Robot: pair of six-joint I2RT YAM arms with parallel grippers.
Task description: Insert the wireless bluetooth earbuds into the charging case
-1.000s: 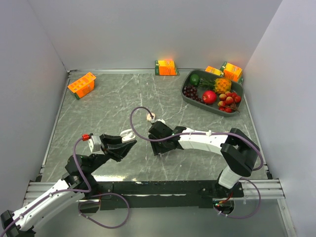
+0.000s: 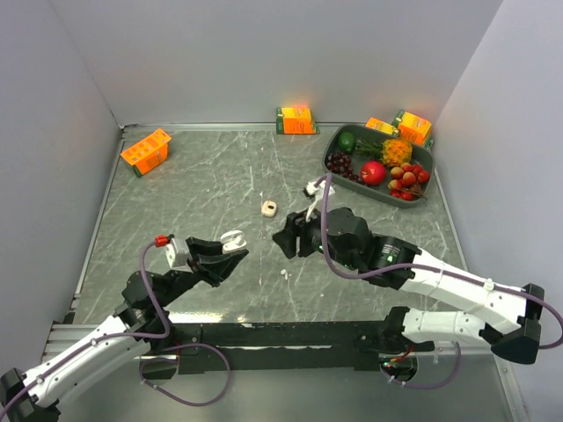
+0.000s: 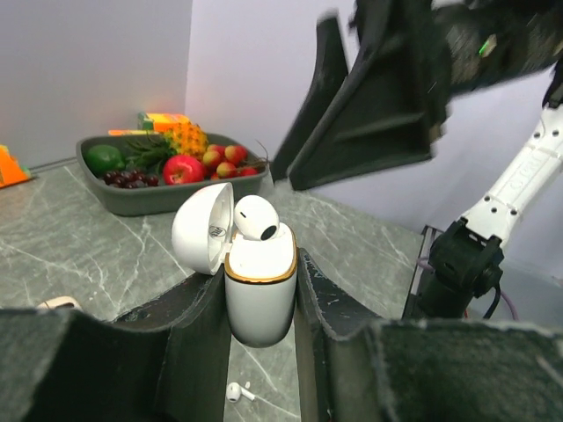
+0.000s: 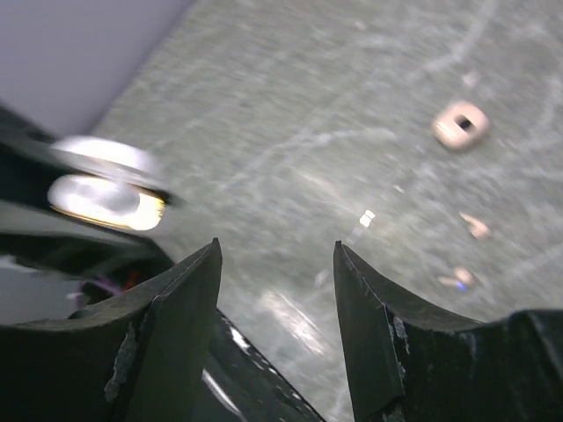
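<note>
My left gripper is shut on the white charging case (image 3: 259,299), whose lid (image 3: 195,230) is open, with an earbud (image 3: 255,216) visible at its top. My right gripper (image 2: 290,233) is raised just right of the case, fingers apart, with nothing seen between them in the right wrist view (image 4: 277,253). A loose earbud lies on the marble table below; small blurred pieces (image 4: 462,278) show there in the right wrist view.
A beige rounded object (image 2: 269,208) lies mid-table. A grey tray of fruit (image 2: 354,189) stands back right, orange cartons (image 2: 296,120) along the back, an orange crate (image 2: 146,156) back left. The middle table is mostly clear.
My right arm has risen from low over the table's middle and moved slightly right. My left gripper, holding the case, has shifted slightly right.
</note>
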